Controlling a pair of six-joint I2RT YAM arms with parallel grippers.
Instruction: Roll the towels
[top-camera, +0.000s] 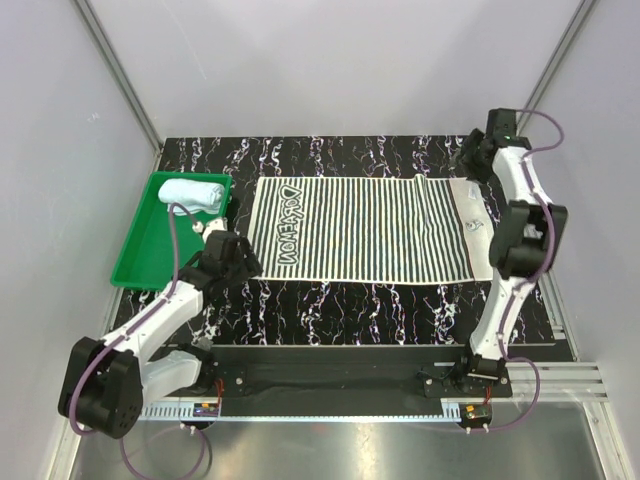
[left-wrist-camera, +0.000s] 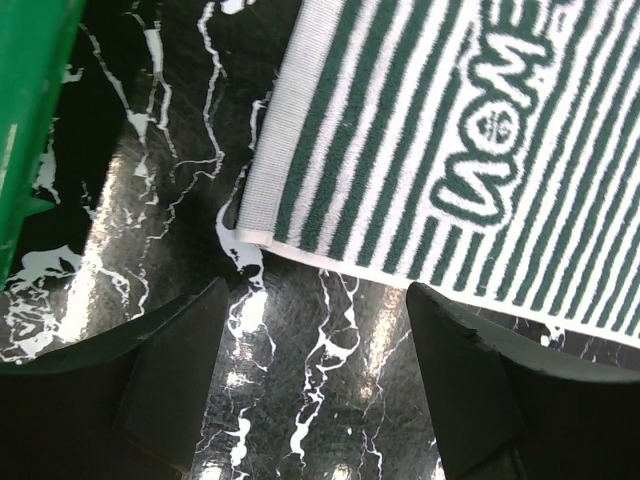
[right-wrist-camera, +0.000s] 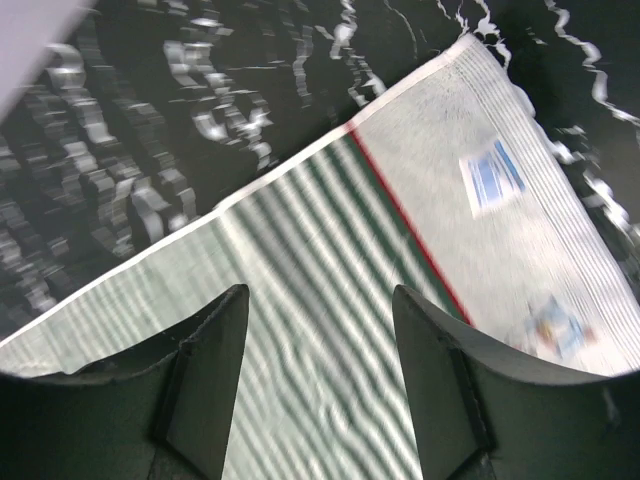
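Observation:
A towel (top-camera: 360, 230) with dark green and white stripes lies spread over the dark table, DORAEMON lettering at its left end. Its right end has a plain pale band with small labels (right-wrist-camera: 493, 180). A low ridge runs through the cloth near that end. By the towel's front left corner, my left gripper (top-camera: 250, 262) is open over bare table, nothing between its fingers. At the far right corner my right gripper (top-camera: 468, 168) is part open above the towel; between its fingers only cloth lying below shows.
A green tray (top-camera: 135, 250) stands on the left with a rolled white towel (top-camera: 192, 193) in it, close beside my left arm. Bare marble-patterned table shows behind and in front of the striped towel.

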